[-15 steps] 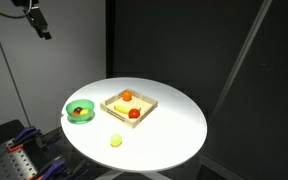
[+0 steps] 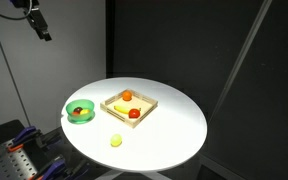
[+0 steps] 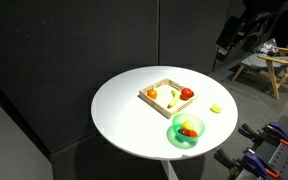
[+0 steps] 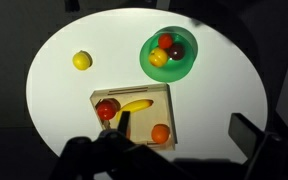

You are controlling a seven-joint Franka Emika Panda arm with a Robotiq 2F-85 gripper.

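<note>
My gripper is open, its two dark fingers wide apart at the bottom of the wrist view with nothing held between them. It hangs high above the table, at the upper left in exterior view 1. A shallow wooden box (image 3: 156,98) lies on the white table, holding a red tomato-like fruit (image 4: 107,109), a yellow banana (image 4: 136,106) and an orange (image 4: 161,133). A green bowl (image 4: 184,68) holds a yellow-orange fruit (image 4: 158,57), a red one (image 4: 165,41) and a dark red one (image 4: 177,50). Alone on the table lies a yellow lemon (image 2: 116,141).
The white oval table (image 2: 179,115) is bare over much of its surface, broadly to the right of the box in exterior view 1. Near the robot's base, dark blue and black hardware (image 2: 24,136) stands beside the table. A wooden chair (image 3: 271,62) is in the background.
</note>
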